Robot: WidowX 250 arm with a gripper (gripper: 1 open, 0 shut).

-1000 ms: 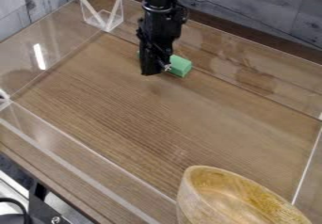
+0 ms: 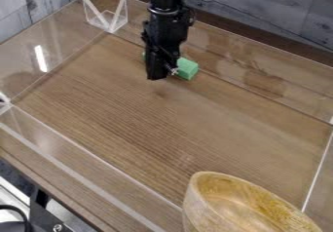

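My black gripper (image 2: pixel 162 64) hangs over the back middle of the wooden table, low by a small green object (image 2: pixel 184 68). The green object sits just right of and behind the fingertips, partly hidden by them. Whether the fingers are open or shut on it is unclear.
A large yellow bowl (image 2: pixel 240 207) stands at the front right. The wooden table (image 2: pixel 130 129) is otherwise clear across its middle and front. A clear, V-shaped plastic piece (image 2: pixel 107 14) is at the back left, and a grey wall runs along the back right.
The green object has stayed where it was, and the gripper has moved by a small amount.
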